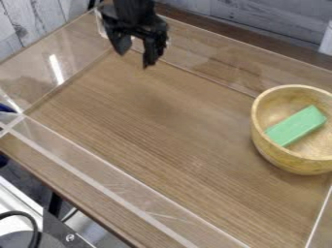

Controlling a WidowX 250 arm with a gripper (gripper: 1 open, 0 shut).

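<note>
My gripper [135, 39] is at the top of the camera view, a dark, blurred shape over the far left part of the wooden surface. A white, partly hidden object [104, 23] is just behind it at the left. The fingers hold nothing.
A yellow bowl [270, 102] with a green block [297, 128] inside stands at the right. A black cable [18, 219] lies at the bottom left corner. The middle and front of the wooden surface are clear.
</note>
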